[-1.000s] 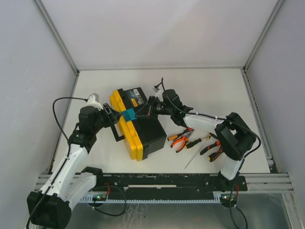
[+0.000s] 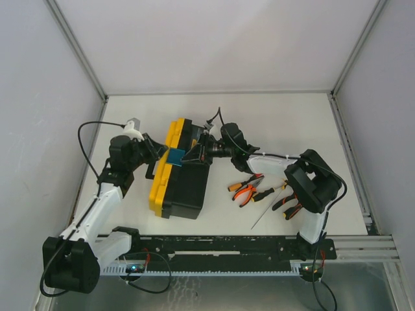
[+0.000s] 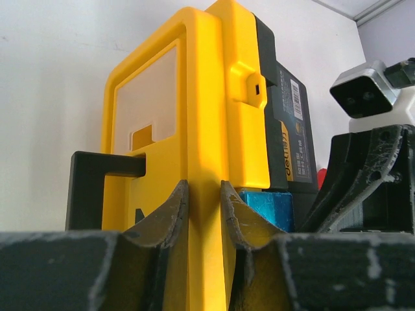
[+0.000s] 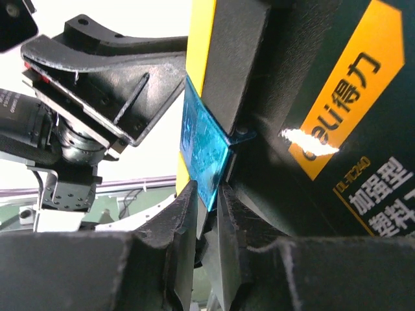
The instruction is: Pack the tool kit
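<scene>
The tool box, with its yellow lid (image 2: 163, 181) and black body (image 2: 186, 188), lies at an angle left of centre with the lid toward the left. A blue latch (image 2: 176, 157) bridges the seam between them. Against the lid's edge stands my left gripper, its fingers a little apart and the yellow rim showing through the gap. My right gripper is shut at the latch's free edge; whether the thin edge sits between its tips cannot be told. A black handle (image 3: 87, 191) sticks out on the lid side.
Right of the box lie orange-handled pliers (image 2: 245, 193), a long thin screwdriver (image 2: 264, 212) and several other tools, partly beneath the right arm. Bare table (image 2: 292, 116) extends at the back. The two grippers stand close together across the box.
The box has swung clockwise as seen from above, its near end moving left. My left gripper has shifted slightly right; the right gripper stays by the blue latch.
</scene>
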